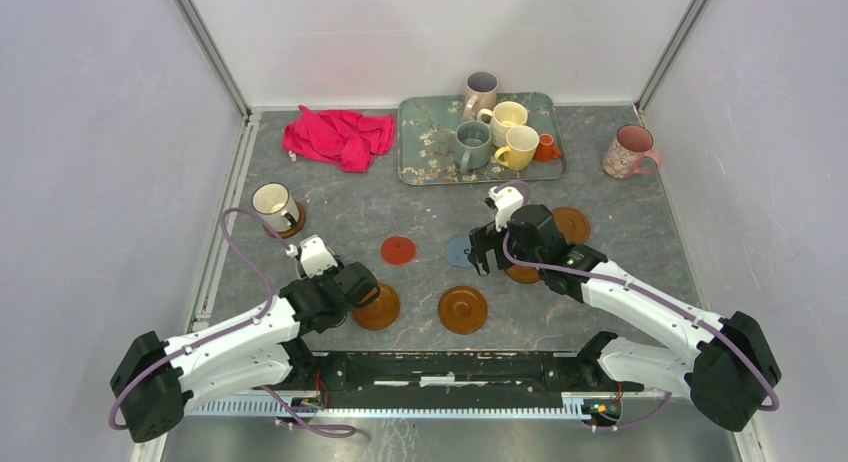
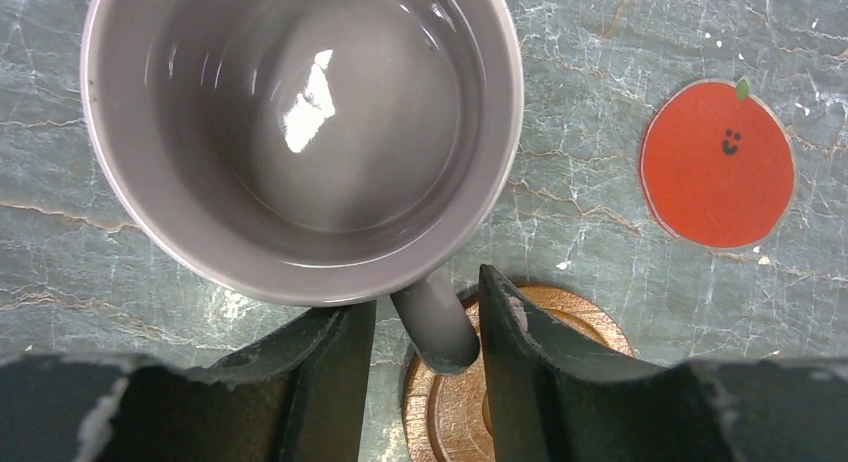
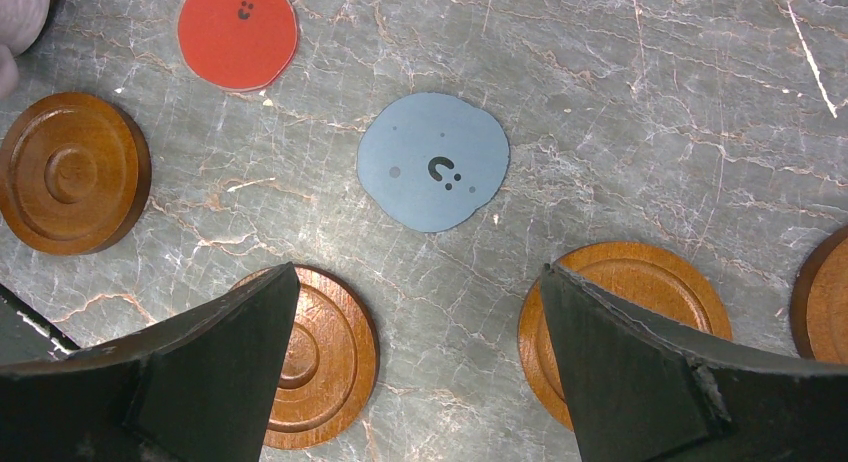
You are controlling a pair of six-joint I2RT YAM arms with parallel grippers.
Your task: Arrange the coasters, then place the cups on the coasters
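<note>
A mauve-grey cup point(image 2: 340, 112) fills the upper left of the left wrist view, its empty inside facing the camera. Its handle point(image 2: 437, 327) lies between the fingers of my left gripper, which is part open, with a gap on the handle's left side. A round wooden coaster point(image 2: 455, 417) shows below the handle, beside the cup. From above, the left arm hides most of the cup, while that coaster point(image 1: 378, 308) shows. My right gripper is open and empty above the table.
A red round mat point(image 1: 398, 250) and a blue mat point(image 1: 459, 251) lie mid-table, with another wooden coaster point(image 1: 462, 310) nearby. A tray point(image 1: 420, 162) of several cups stands at the back, beside a pink cloth point(image 1: 340, 137). An enamel mug point(image 1: 275, 205) is at the left.
</note>
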